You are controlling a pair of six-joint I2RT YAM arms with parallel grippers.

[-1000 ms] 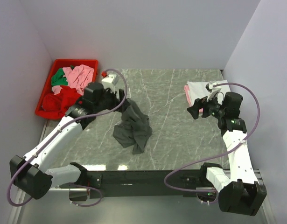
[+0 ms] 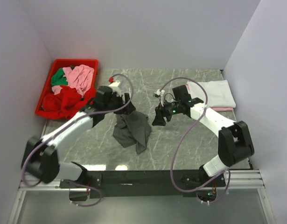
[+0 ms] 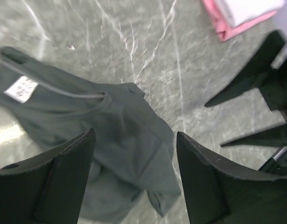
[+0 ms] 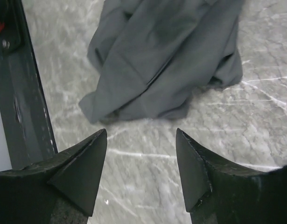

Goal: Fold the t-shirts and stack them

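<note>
A crumpled dark grey t-shirt (image 2: 134,133) lies on the marble table, also filling much of the left wrist view (image 3: 124,135) and the upper right wrist view (image 4: 157,70). My left gripper (image 2: 124,107) hovers over the shirt's back part, fingers apart with nothing visibly between them. My right gripper (image 2: 161,114) is just right of the shirt, also with fingers apart and empty. A folded white shirt on pink cloth (image 2: 211,95) lies at the back right.
A red bin (image 2: 40,106) with red, pink and green clothes stands at the back left. The marble is clear at the back middle and right front. Walls border the sides and back.
My right arm has swung leftward from the folded pile to beside the grey shirt. My left gripper moved slightly right over the shirt.
</note>
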